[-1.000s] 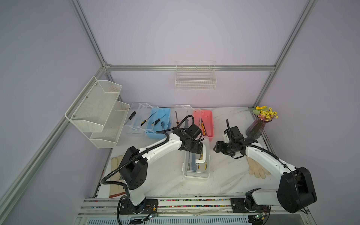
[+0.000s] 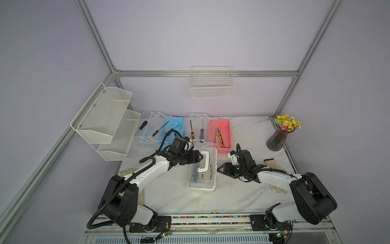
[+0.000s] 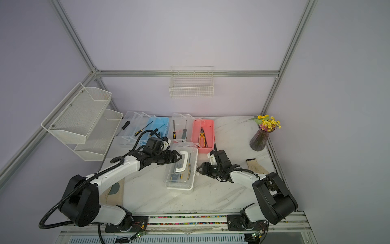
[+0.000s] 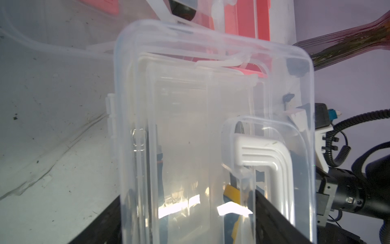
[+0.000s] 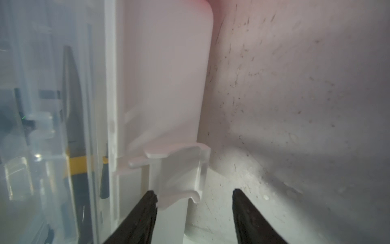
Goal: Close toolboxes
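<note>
A clear toolbox with its lid down and a white handle lies at centre front, tools showing through. My left gripper is over its lid; in the left wrist view the lid hides much of its fingers. My right gripper faces the box's right side, fingers apart at a clear latch that sticks out, nothing seen between them. Behind, a blue toolbox and a pink toolbox stand open with tools in and on their trays and lids.
A vase of flowers stands at the back right. Gloves lie at the right, more at the left. Wire baskets hang on the back and left walls. The table's front strip is clear.
The front toolbox has moved left from one second ago, with my left gripper moving left over it. My right gripper has moved left and down to the box's right side.
</note>
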